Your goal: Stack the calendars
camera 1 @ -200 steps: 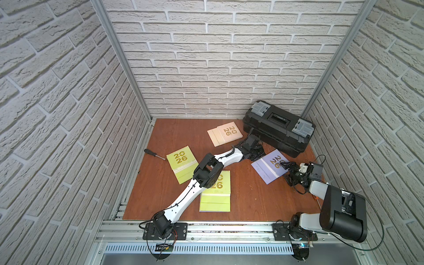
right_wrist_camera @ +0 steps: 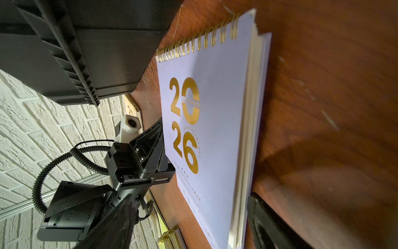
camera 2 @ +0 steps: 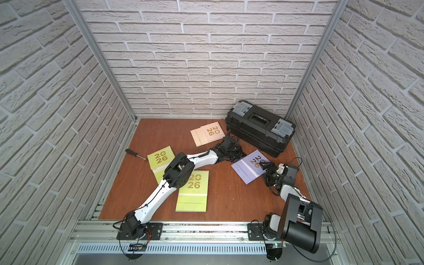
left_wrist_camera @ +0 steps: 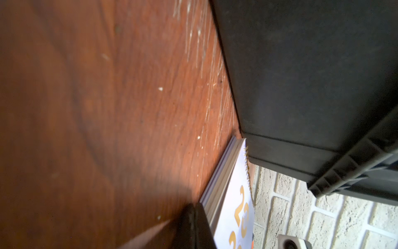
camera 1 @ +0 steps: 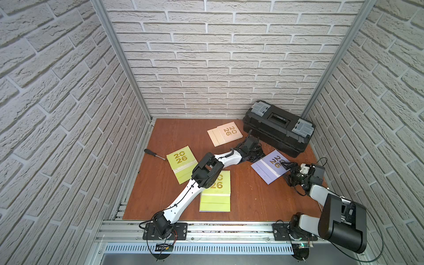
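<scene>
A lilac 2026 calendar [camera 1: 269,170] [right_wrist_camera: 207,103] lies on the table below the toolbox. My left gripper [camera 1: 258,155] is low at its left edge, shut, with nothing seen between its fingers. My right gripper [camera 1: 289,172] stands open at the calendar's right edge, one finger low beside the page block, nothing gripped. A pink calendar [camera 1: 224,132] lies at the back; yellow calendars [camera 1: 181,163] [camera 2: 191,198] lie left and front centre, the front one partly hidden by my left arm in the top left view.
A black toolbox [camera 1: 278,125] fills the back right, close above the lilac calendar. A screwdriver [camera 1: 152,153] lies at the far left. The table [camera 1: 172,132] is clear at the back left and front right.
The right arm has shifted very slightly; the left arm and the calendars look almost unchanged.
</scene>
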